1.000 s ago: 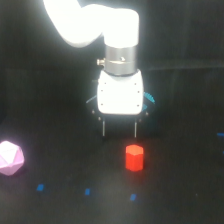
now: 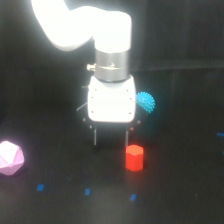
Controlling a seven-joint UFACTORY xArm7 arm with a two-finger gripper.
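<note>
My gripper (image 2: pixel 111 146) hangs below the white arm with its two thin dark fingers well apart, and nothing shows between them. Its right fingertip appears close to the upper left of a small red block (image 2: pixel 134 158) on the dark surface; whether they touch I cannot tell. Over at the left edge rests a pink and white many-sided ball (image 2: pixel 10 158). A bright blue ridged, rounded object (image 2: pixel 146 102) shows behind the white hand, partly covered by it.
Several small blue marks dot the dark surface (image 2: pixel 60 210) toward the front, with another at the right edge. Wide bare room lies between the pink ball and the red block, and also to the right of the block.
The arm and open gripper have shifted left and appear lower in view. More of the blue ridged object is uncovered. The red block and pink ball have stayed put.
</note>
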